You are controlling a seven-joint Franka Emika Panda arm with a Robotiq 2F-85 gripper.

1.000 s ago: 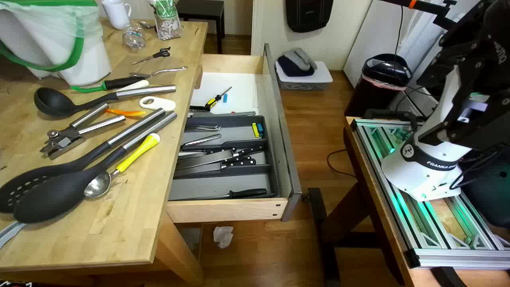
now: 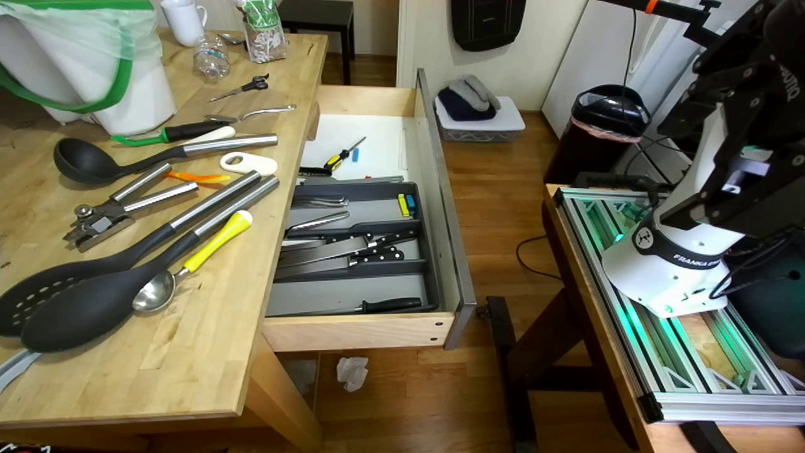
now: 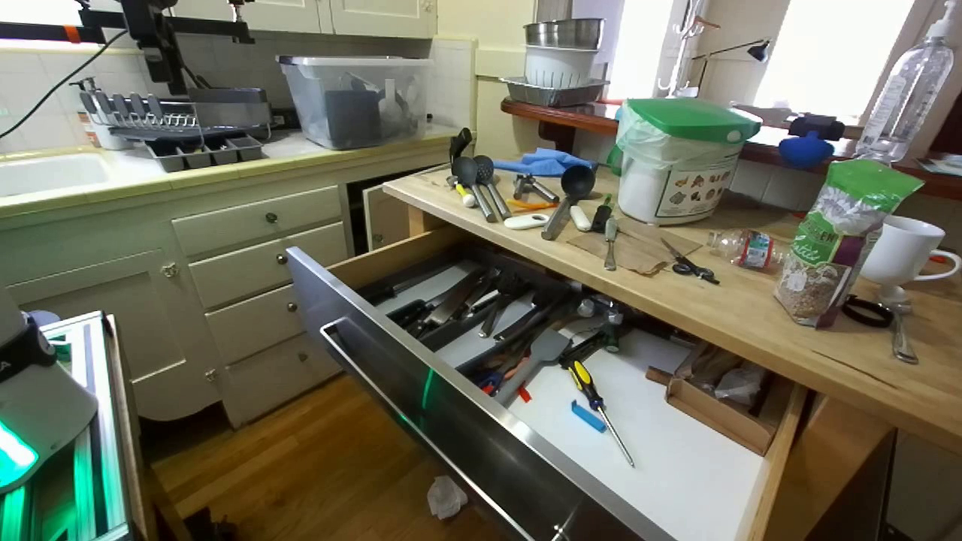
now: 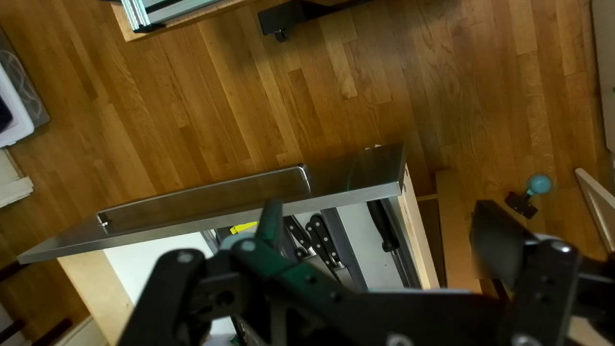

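Note:
My gripper is open, its two dark fingers [image 4: 269, 224] wide apart and nothing held between them. In the wrist view it hangs above the drawer [image 4: 352, 196], which is pulled out from under the wooden table. Inside, a grey tray [image 2: 302, 211] holds knives [image 2: 332, 253] and other cutlery. A black-handled rod [image 2: 390, 304] lies in the tray's nearest compartment. Beside the tray, on the white drawer floor, rest a yellow-and-black screwdriver [image 3: 587, 386] and a small blue piece [image 3: 588, 415]. In exterior view 1 the dark gripper parts [image 2: 755, 113] fill the upper right.
On the tabletop [image 2: 188, 362] lie a ladle [image 2: 90, 161], a slotted spoon [image 2: 68, 290], a black spoon [image 2: 90, 309], a yellow-handled scoop [image 2: 211, 249] and scissors [image 2: 243, 87]. A white bin [image 3: 667, 180] stands behind them. Open floor [image 2: 494, 234] separates the drawer from the robot's stand.

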